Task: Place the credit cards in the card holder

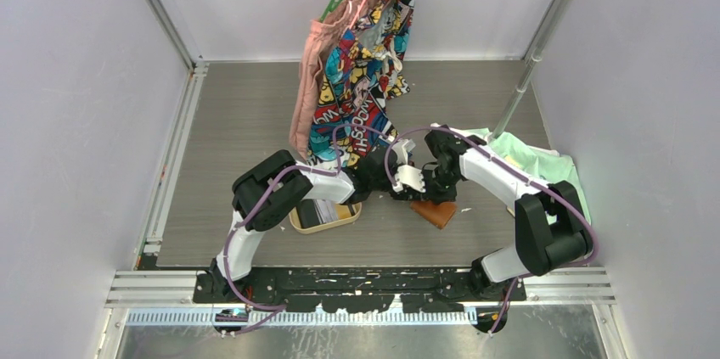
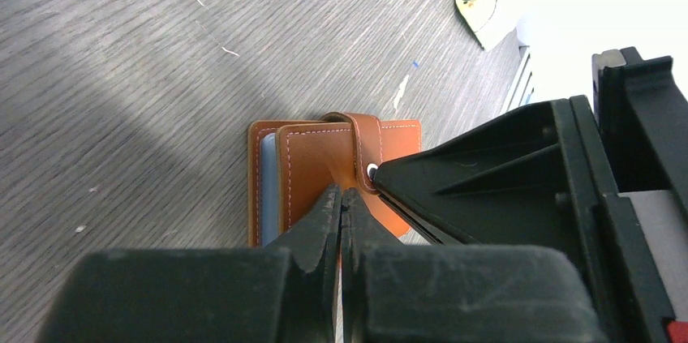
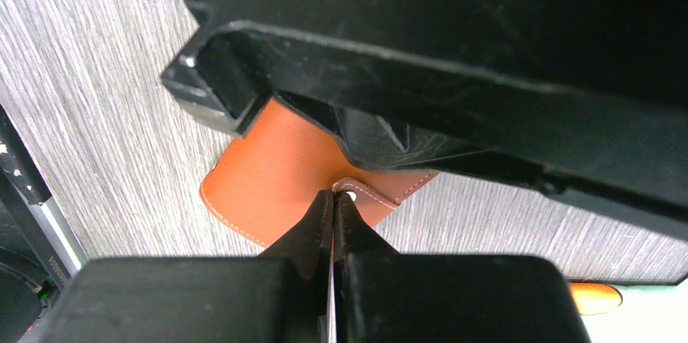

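A brown leather card holder (image 1: pixel 436 214) lies on the table under both arms. In the left wrist view, a pale blue layer (image 2: pixel 269 185) shows between its leather covers, and a short strap (image 2: pixel 369 144) with a white snap crosses its edge. My right gripper is shut on the strap's end, right at the snap. Against the near part of the holder, my left gripper is shut, with nothing visible between its fingers. The grippers stand close together, and in the top view the arms hide both sets of fingertips. No separate credit card can be made out.
A shallow tan tray (image 1: pixel 329 227) with dark and pale contents sits partly beneath the left arm. Green cloth (image 1: pixel 543 168) lies at the right by the rack's post. Clothes (image 1: pixel 361 79) hang at the back. Bare table lies at the left.
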